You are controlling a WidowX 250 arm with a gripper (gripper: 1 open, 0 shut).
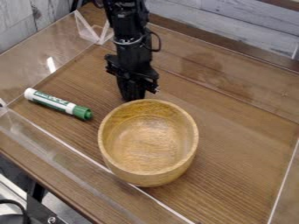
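My black gripper (pixel 136 87) is low over the wooden table, just behind the yellow bowl (pixel 147 142); it looks shut, and its fingertips are dark and hard to make out. A white tube with a green end (pixel 59 104) lies on the table to the left of the bowl.
The wooden table (pixel 228 114) is clear to the right and behind. A white wall and ledge run along the back and upper left edges.
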